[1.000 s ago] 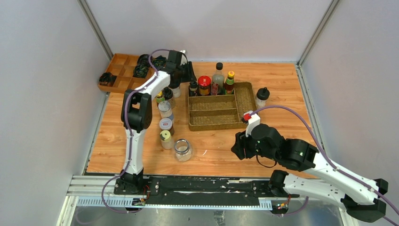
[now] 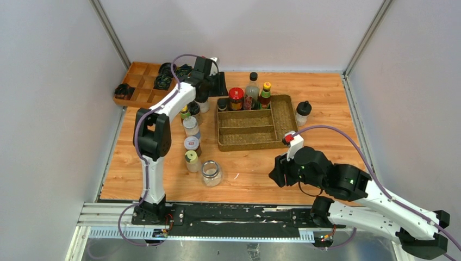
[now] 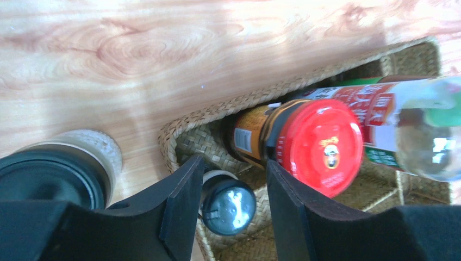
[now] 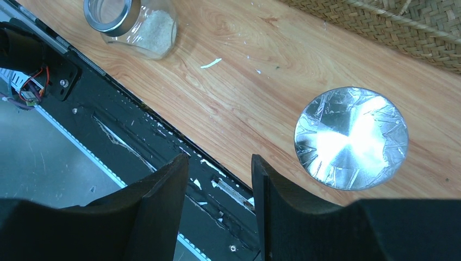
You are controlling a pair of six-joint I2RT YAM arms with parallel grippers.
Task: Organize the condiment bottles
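Note:
A woven divided tray [image 2: 244, 144] holds, along its back row, a small black-capped bottle [image 3: 228, 206], a red-lidded jar [image 3: 318, 147], a clear bottle [image 2: 251, 95] and a yellow-capped bottle [image 2: 265, 97]. My left gripper is open above the small bottle, nothing held. My right gripper stands open over the front table edge, right of centre, empty. Several jars, among them a white-lidded one [image 2: 191, 144] and a glass one [image 2: 211, 174], line the tray's left and front left.
A wooden organizer [image 2: 142, 70] with dark coils sits at the back left. A black-lidded shaker [image 2: 303, 113] stands right of the tray. A foil-covered disc [image 4: 350, 138] shows near my right gripper. The table's far left and front right have clear patches.
My left gripper has risen or drawn slightly back, away from the small black-capped bottle in the tray's corner. My right gripper has shifted very slightly.

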